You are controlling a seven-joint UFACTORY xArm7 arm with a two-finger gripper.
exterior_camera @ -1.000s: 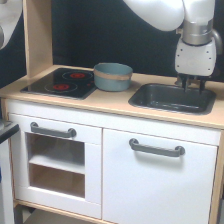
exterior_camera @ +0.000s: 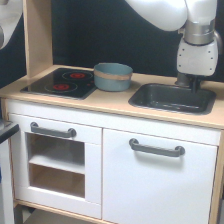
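Observation:
A blue-grey pot point(exterior_camera: 112, 80) with a tan band along its rim stands at the right edge of the black hob point(exterior_camera: 62, 88). Two reddish burner rings show on the hob. My white arm reaches in from the upper right, its gripper point(exterior_camera: 190, 82) pointing down at the back of the dark sink point(exterior_camera: 160, 97). The fingers are dark and small against the dark backdrop, so their opening and anything between them cannot be made out.
The wooden counter point(exterior_camera: 120, 101) has a clear strip between hob and sink. Below it are an open-fronted oven compartment point(exterior_camera: 58, 165) and a shut white cupboard door point(exterior_camera: 155, 185) with a grey handle. A dark faucet is hard to separate from the gripper.
The gripper has shifted slightly to the right. The pot and cupboard doors look the same.

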